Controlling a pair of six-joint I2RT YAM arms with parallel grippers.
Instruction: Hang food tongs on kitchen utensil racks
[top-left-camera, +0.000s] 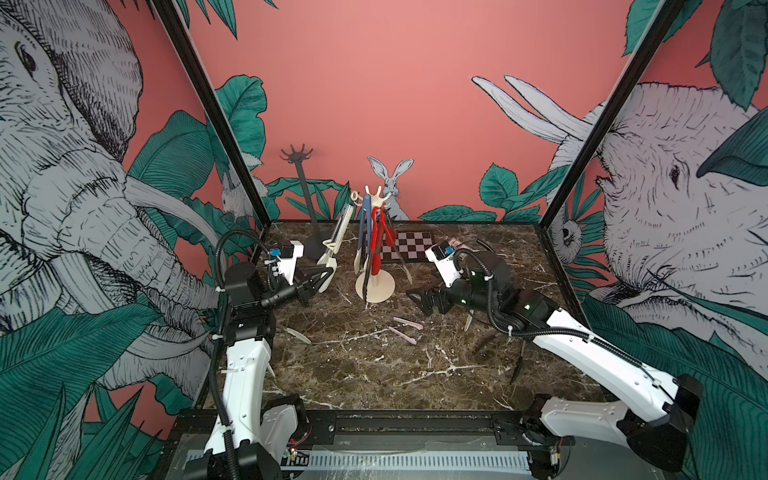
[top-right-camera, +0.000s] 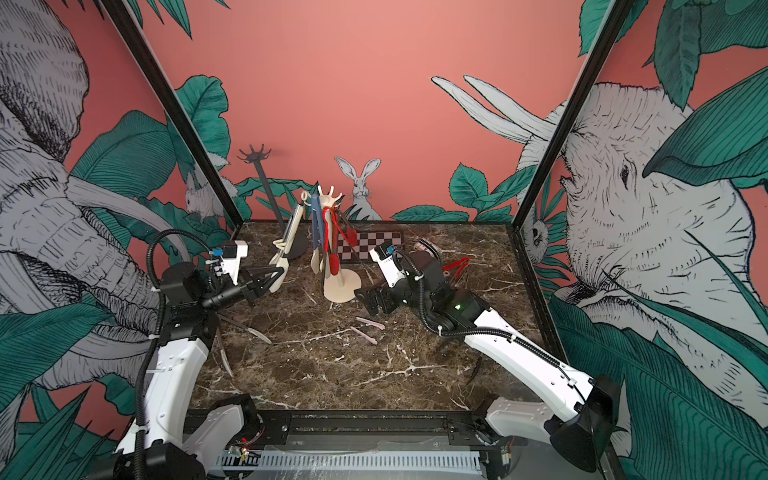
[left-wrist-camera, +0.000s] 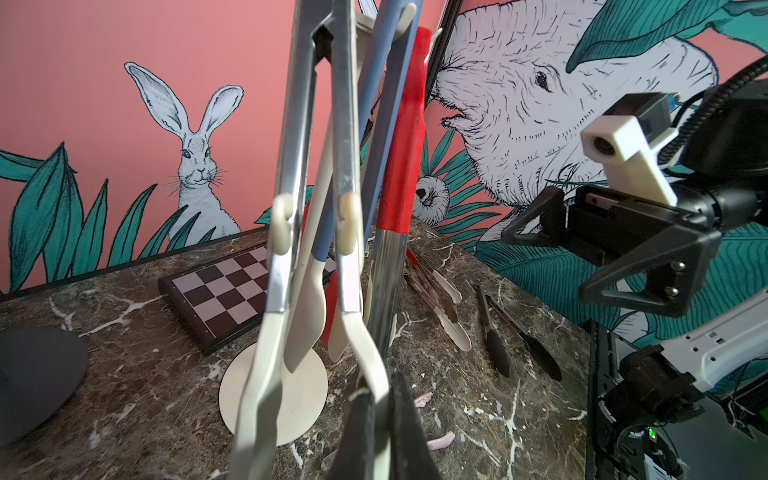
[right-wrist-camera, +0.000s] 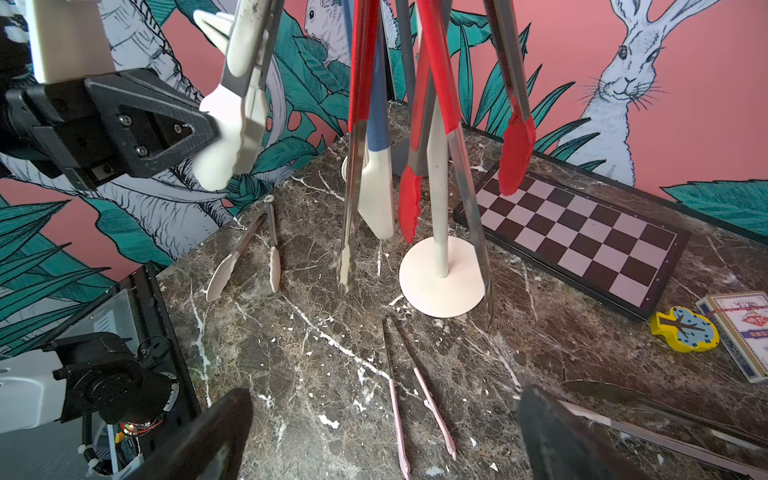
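Observation:
White-and-steel food tongs (top-left-camera: 341, 232) stand raised and tilted, ring end uppermost, just left of the cream utensil rack (top-left-camera: 376, 285). My left gripper is shut on one lower arm of these tongs; the other arm (left-wrist-camera: 260, 400) hangs free beside the fingers. Whether the ring touches a rack hook (top-left-camera: 377, 192) I cannot tell. Blue tongs (top-left-camera: 365, 228) and red tongs (right-wrist-camera: 364, 72) hang from the rack. My right gripper (top-left-camera: 421, 301) is open right of the rack base, with nothing held.
Pink-tipped tongs (right-wrist-camera: 432, 408) lie in front of the rack. More tongs (left-wrist-camera: 512, 336) lie at the right. A dark rack (top-left-camera: 304, 184) stands at back left, a checkered board (right-wrist-camera: 576, 232) behind. The front middle of the table is clear.

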